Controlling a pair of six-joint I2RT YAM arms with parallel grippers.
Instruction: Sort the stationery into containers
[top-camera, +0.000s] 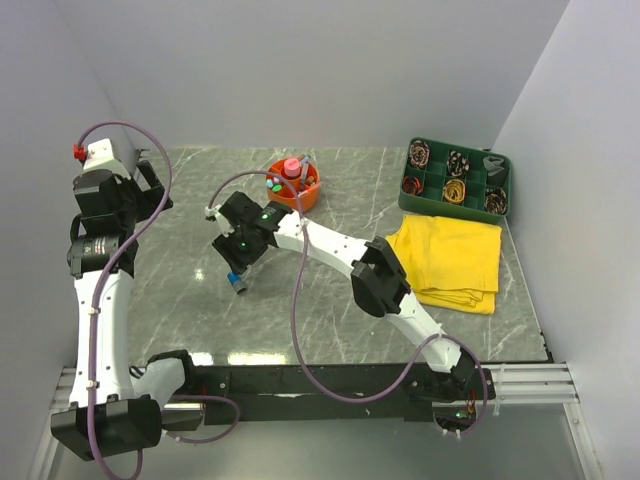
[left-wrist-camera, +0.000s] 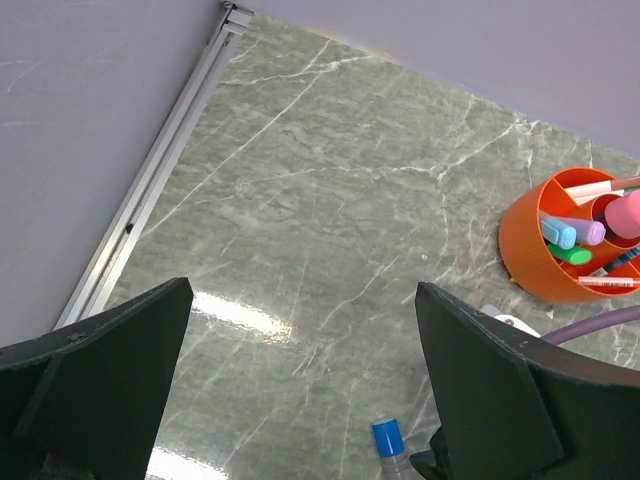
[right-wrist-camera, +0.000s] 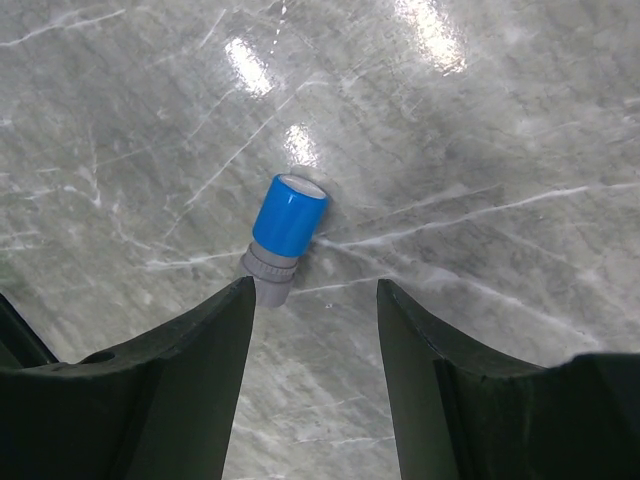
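On the marble table lies a small cylinder with a blue cap and grey end (right-wrist-camera: 286, 222), seen whole in the right wrist view and partly cut off in the left one. My right gripper hangs over the table near it, fingers parted, with bare tabletop between the fingers; the cylinder is ahead of the left finger, not held. An orange container (top-camera: 304, 201) with pens, markers and a pink item stands at the back, behind the right arm. My left gripper is open and empty at the table's left side.
A green tray (top-camera: 458, 208) with several compartments of coiled bands stands at the back right. In front of it is a folded yellow cloth (top-camera: 447, 255). Bare tabletop (top-camera: 300, 320) extends across the front middle.
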